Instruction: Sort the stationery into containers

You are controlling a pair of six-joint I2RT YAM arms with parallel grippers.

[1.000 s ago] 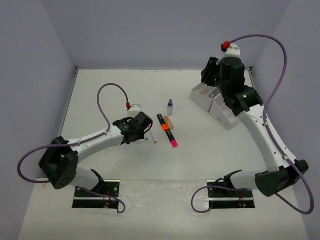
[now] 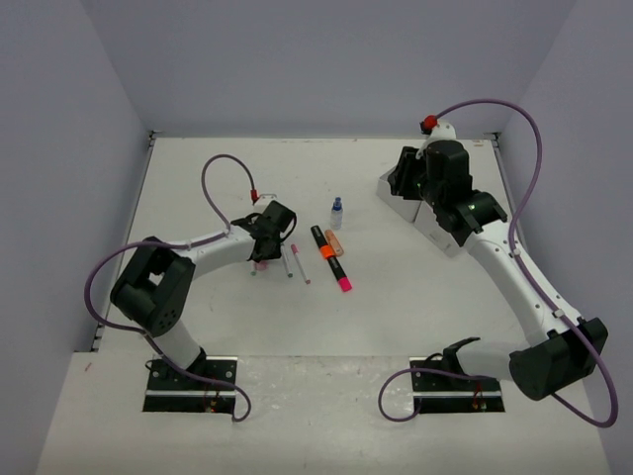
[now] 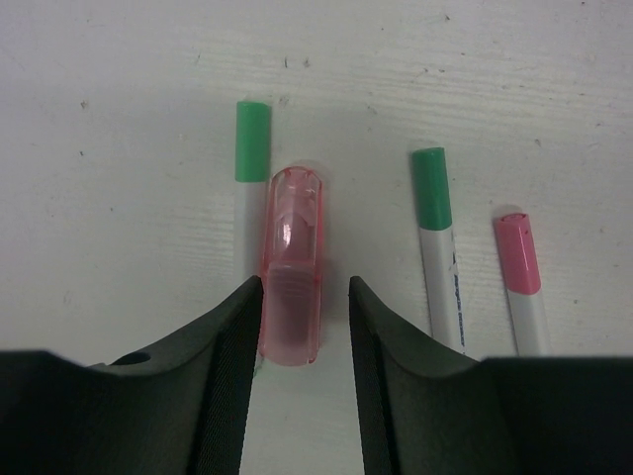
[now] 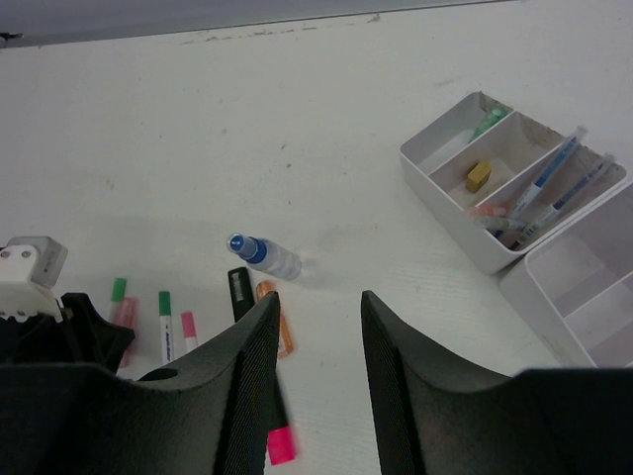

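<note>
A pink translucent case-like item (image 3: pixel 293 267) lies on the table in the left wrist view, close beside a green-capped white marker (image 3: pixel 252 148). Over it, my left gripper is open; its fingers point down toward the item's two sides, and contact cannot be judged. To the right lie another green-capped marker (image 3: pixel 435 198) and a pink-capped one (image 3: pixel 519 257). My right gripper is open and empty, high near the containers. In the right wrist view, the divided white container (image 4: pixel 450 203) holds a yellow block (image 4: pixel 479 176), a green item (image 4: pixel 489 122) and several pens.
A blue-capped clear bottle (image 2: pixel 336 213) stands mid-table. Near it lie an orange item (image 2: pixel 333 243) and a long black item with a pink end (image 2: pixel 331 259). A second white container (image 4: pixel 593 277) adjoins the first. The table's front middle is clear.
The left gripper has moved slightly up the top view, uncovering more of the markers below it. The right gripper has shifted a little left and down, and now covers more of the container.
</note>
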